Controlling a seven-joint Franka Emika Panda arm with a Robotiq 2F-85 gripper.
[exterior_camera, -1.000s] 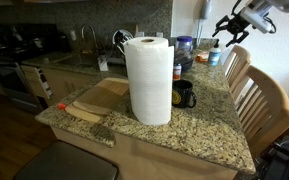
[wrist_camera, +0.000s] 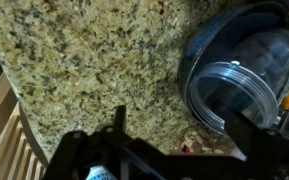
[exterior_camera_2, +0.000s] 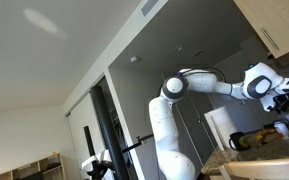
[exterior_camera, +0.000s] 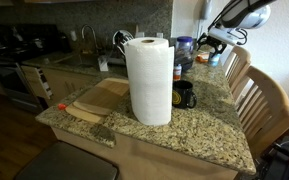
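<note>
My gripper is open over the speckled counter, with nothing visible between its dark fingers. On the right of the wrist view, a clear jar (wrist_camera: 227, 92) lies tilted in a dark bowl (wrist_camera: 196, 62); the right finger overlaps the jar's rim from this angle. In exterior view 1 the gripper (exterior_camera: 213, 44) is at the far right end of the counter, near a blue-and-white bottle (exterior_camera: 214, 58). From exterior view 2, the arm reaches to the right edge, where its hand is partly hidden.
A paper towel roll (exterior_camera: 150, 85), black mug (exterior_camera: 185, 95) and cutting board (exterior_camera: 102, 97) stand on the counter (exterior_camera: 206, 128). Wooden chairs (exterior_camera: 268, 104) line its right side. Bare counter fills the wrist view's upper left.
The arm has come left and slightly lower over the far end of the counter, bringing the gripper closer to the objects there. The counter items look unmoved.
</note>
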